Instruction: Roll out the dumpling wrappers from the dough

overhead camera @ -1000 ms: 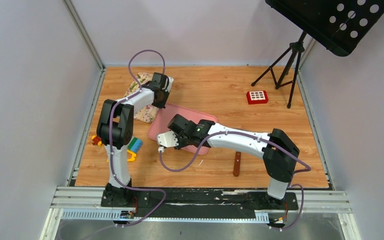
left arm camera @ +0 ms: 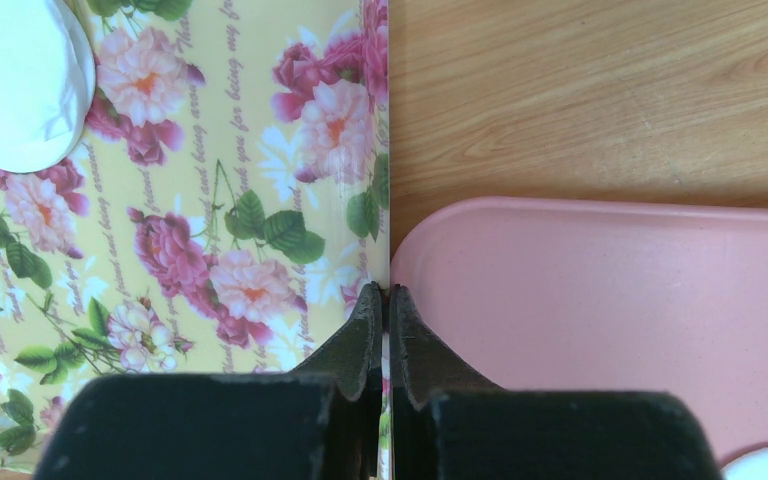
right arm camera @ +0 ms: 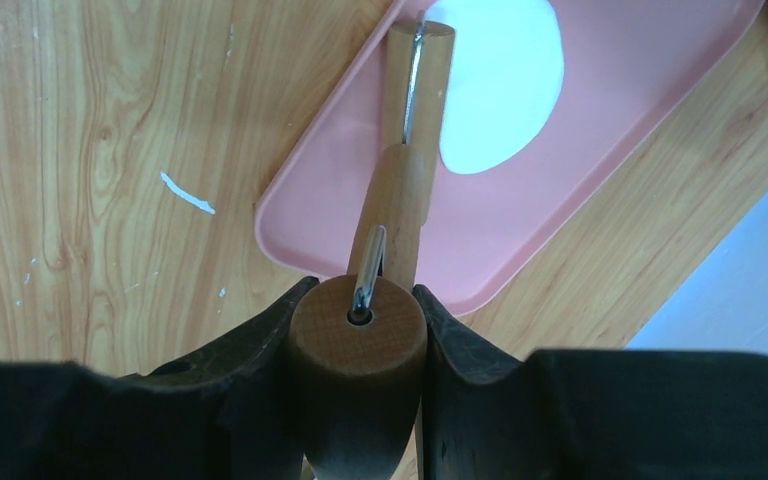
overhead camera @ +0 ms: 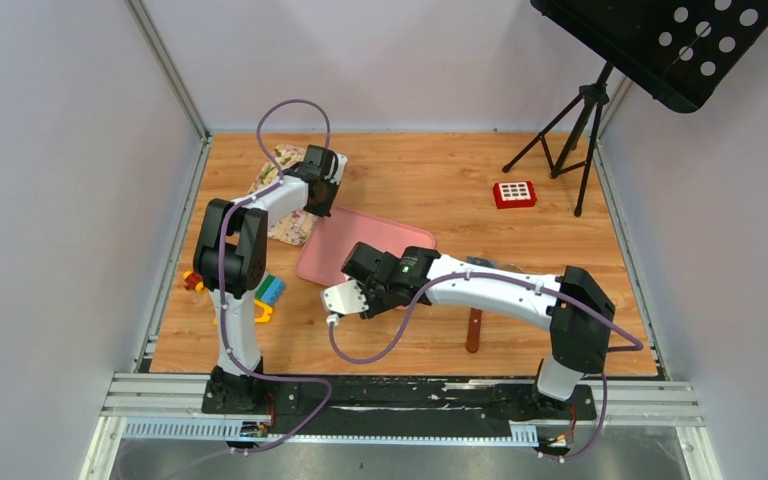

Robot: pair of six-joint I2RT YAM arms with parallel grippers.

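Observation:
A pink tray [overhead camera: 330, 240] lies mid-table; in the right wrist view a white round of dough [right arm camera: 500, 80] is on it. A wooden rolling pin [right arm camera: 395, 190] with metal rods crosses the tray, its near end between my right gripper's fingers. My left gripper is shut, nothing visible between its fingers, over the border of the floral mat [left arm camera: 210, 150] and tray. White wrappers [left arm camera: 15, 90] lie stacked on the mat.
A wooden-handled tool [overhead camera: 474, 328] lies right of the tray. A red block [overhead camera: 515, 195] and music stand [overhead camera: 590, 100] are at the back right; toy blocks [overhead camera: 270, 290] lie left. The back middle is clear.
My right arm has moved toward the front of the table, slightly rightward, off part of the tray. My left arm has not moved.

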